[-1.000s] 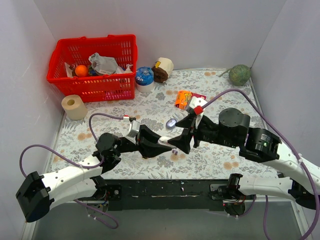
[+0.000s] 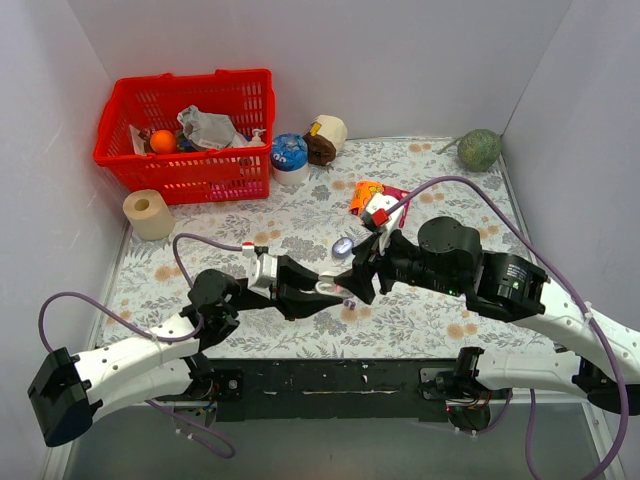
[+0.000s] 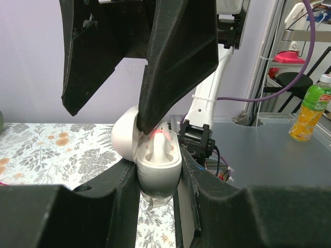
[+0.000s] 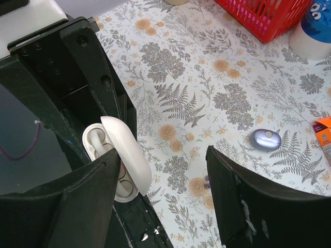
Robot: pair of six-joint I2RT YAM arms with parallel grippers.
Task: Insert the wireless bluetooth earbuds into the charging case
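Observation:
The small white charging case [image 3: 159,173] is gripped by my left gripper [image 2: 318,291], which is shut on its body above the table. Its rounded lid [image 4: 129,155] is raised. White rounded shapes and a red spot show inside the case; whether they are seated earbuds or parts of the case, I cannot tell. My right gripper stands open with nothing held between its fingers. One right fingertip [image 3: 148,121] reaches between lid and body, close against the lid, while its other finger [image 3: 77,98] is clear of the case.
A grey-purple oval object [image 4: 266,140] lies on the flowered cloth, with a tiny purple item [image 2: 349,303] nearer the arms. Farther back are orange and red packets [image 2: 365,196], a red basket [image 2: 190,185] and a blue-topped roll [image 2: 290,155]. Cloth around the oval object is mostly bare.
My right gripper has shifted left over the case from a second ago. The left gripper has turned slightly, and from above the case shows a rounder, more open outline.

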